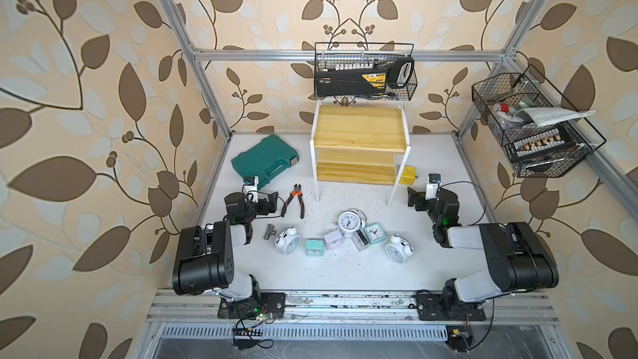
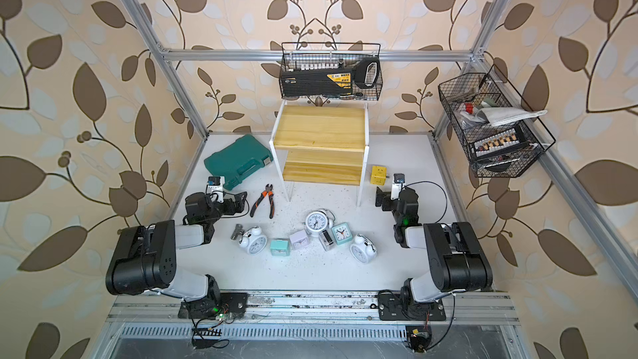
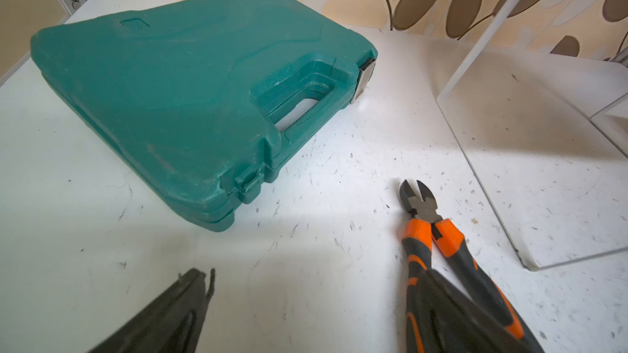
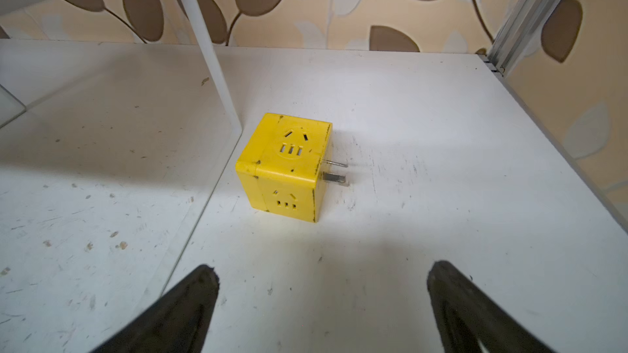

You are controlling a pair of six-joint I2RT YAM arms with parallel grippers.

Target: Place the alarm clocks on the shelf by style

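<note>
Several alarm clocks lie grouped at the table's front middle: white twin-bell clocks (image 1: 287, 240), square mint clocks (image 1: 314, 247), a pale lilac clock (image 1: 333, 239) and a grey one (image 1: 361, 239). Behind them stands the two-level wooden shelf (image 1: 361, 127), empty on both boards. My left gripper is open near the left of the table, just left of the pliers, holding nothing. My right gripper is open at the right, facing a yellow socket cube, with nothing between its fingers.
A green case (image 3: 163, 91) lies back left, with orange-black pliers (image 3: 448, 242) in front of it. The yellow socket cube (image 4: 281, 163) sits beside the shelf's right leg. A small metal object (image 1: 269, 231) lies front left. Wire baskets (image 1: 332, 79) hang above.
</note>
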